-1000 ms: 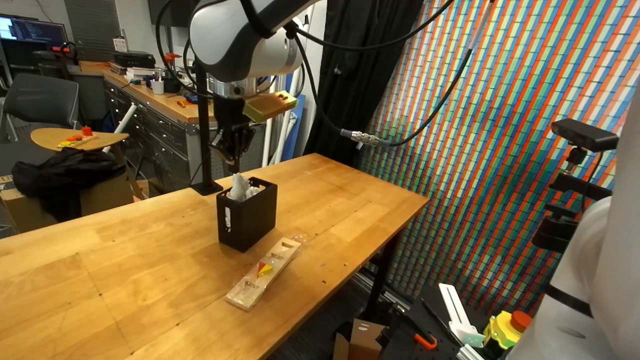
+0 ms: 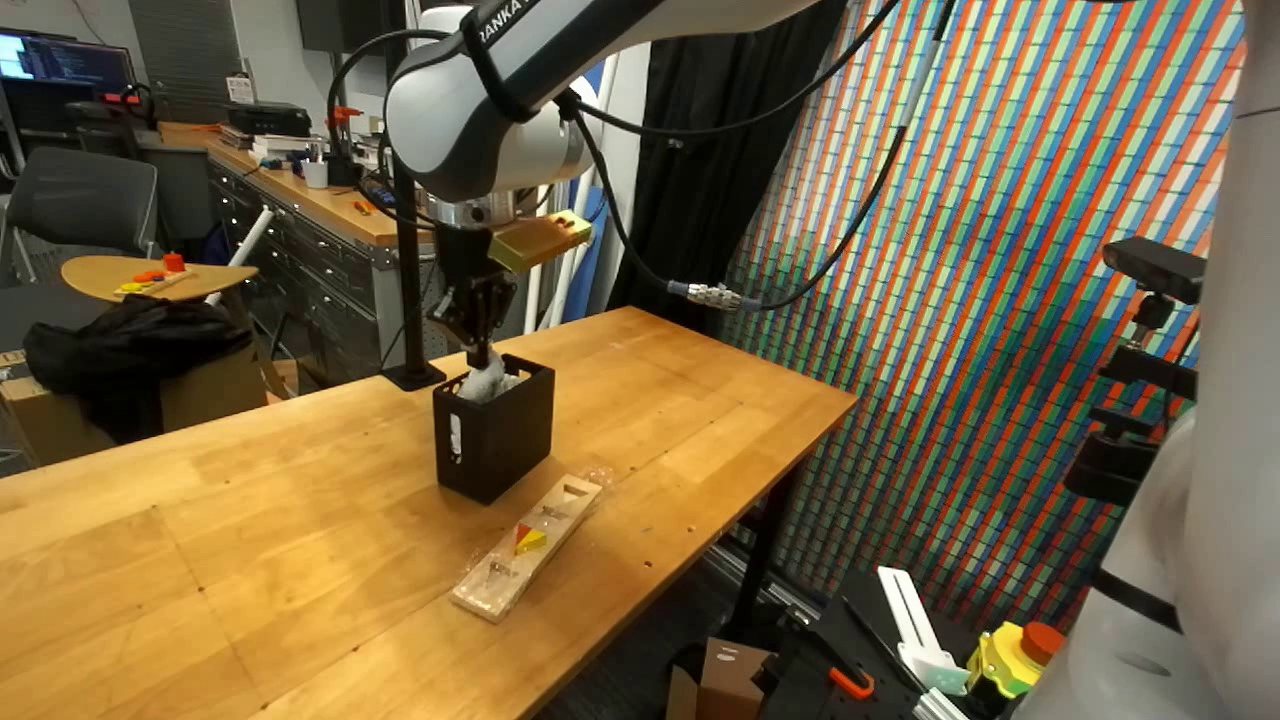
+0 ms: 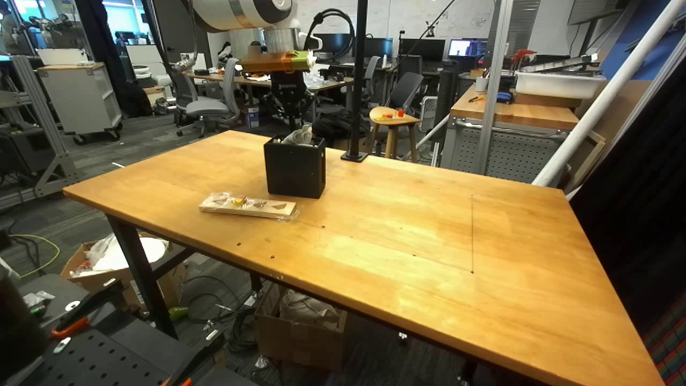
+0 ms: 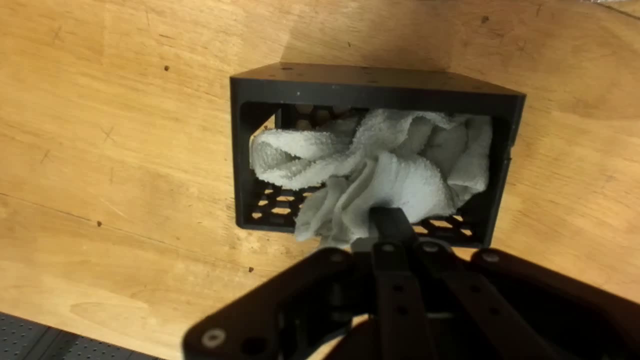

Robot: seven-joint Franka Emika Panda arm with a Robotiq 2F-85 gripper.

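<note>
In the wrist view a crumpled white cloth (image 4: 414, 180) fills much of an open black box (image 4: 384, 96); one fold hangs over the box's lower rim. My gripper is shut, its tips against that cloth near the lower rim; whether a fold is pinched between them cannot be made out. From exterior view 1, the gripper (image 2: 479, 358) points straight down at the box (image 2: 498, 438), touching a bulge of cloth (image 2: 485, 380) that rises above the rim. Exterior view 2 shows the cloth (image 3: 299, 135) at the top of the box (image 3: 294, 168).
A flat wooden puzzle board (image 2: 528, 552) in clear plastic wrap, with red and yellow pieces, lies close to the box. Behind the box, a black post (image 2: 411, 276) stands on the table's edge. Most of the wooden tabletop (image 3: 418, 251) is bare.
The gripper has come down a little and now sits lower over the box. The cloth's raised peak looks lower and more bent over. Box and board have stayed put.
</note>
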